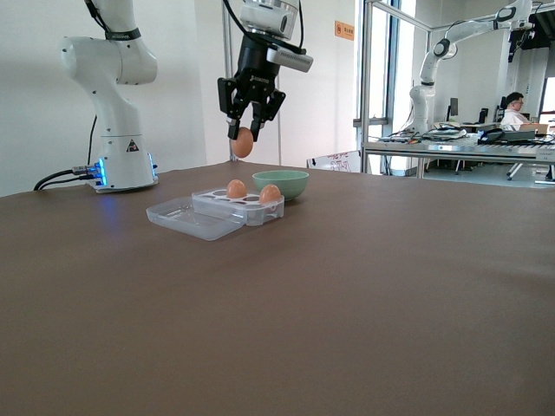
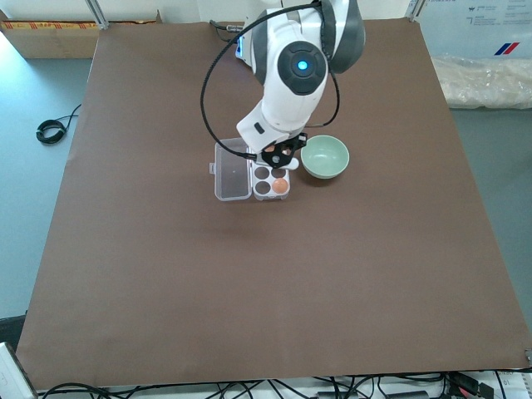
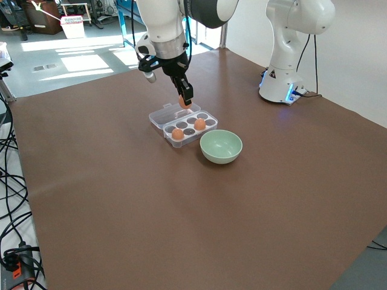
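Note:
My gripper (image 1: 244, 130) is shut on a brown egg (image 1: 243, 146), held above an open clear plastic egg carton (image 1: 195, 222) in the top view. Two more eggs (image 1: 237, 190) sit in the carton's holes; the other holes are empty. A pale green bowl (image 3: 221, 147) stands beside the carton, apart from the held egg. In the left view the gripper (image 2: 278, 151) largely hides what it holds.
The brown table (image 2: 266, 283) is clear around the carton and bowl. The arm's white base (image 3: 280, 86) stands at the back, with cables around it. Black cables run along the table's outer edge.

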